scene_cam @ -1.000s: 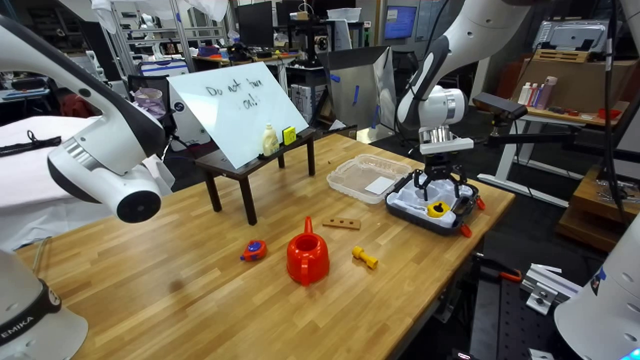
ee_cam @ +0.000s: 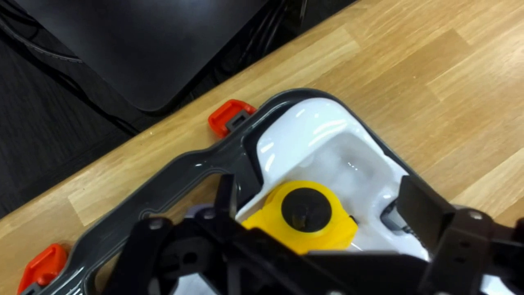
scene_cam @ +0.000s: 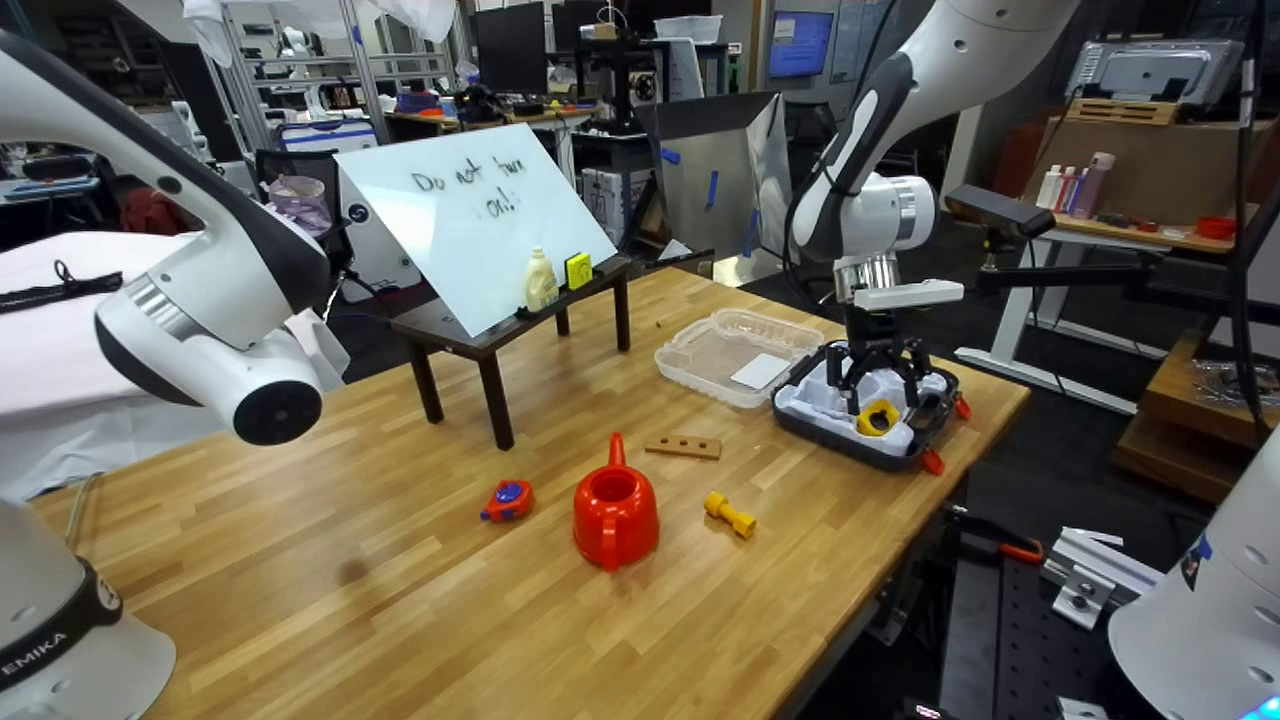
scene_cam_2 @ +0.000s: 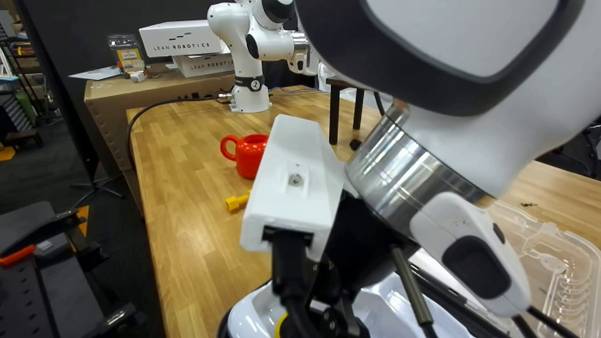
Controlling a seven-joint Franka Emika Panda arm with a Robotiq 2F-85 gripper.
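A yellow toy tape measure (scene_cam: 878,418) with a black round centre lies in the white insert of a black-rimmed case (scene_cam: 840,443). My gripper (scene_cam: 883,394) is low over that case, open, its fingers spread. In the wrist view, the tape measure (ee_cam: 339,236) shows in the gap between the left finger and the right finger (ee_cam: 417,211). Neither finger visibly grips it. The gripper's dark body covers its lower part there. From exterior view 2, the arm hides most of the case, and only a sliver of yellow shows.
A clear lid (scene_cam: 720,354) lies beside the case. Nearer are a red watering can (scene_cam: 615,516), a yellow toy bolt (scene_cam: 729,515), a wooden strip (scene_cam: 683,446) and a red-and-blue toy tape measure (scene_cam: 509,500). The case sits close to the table's edge, its red latches (ee_cam: 231,116) facing outward.
My gripper has shifted slightly and stays open over the case. The yellow tape measure looks tipped more upright than a second ago. The other table objects look unmoved.
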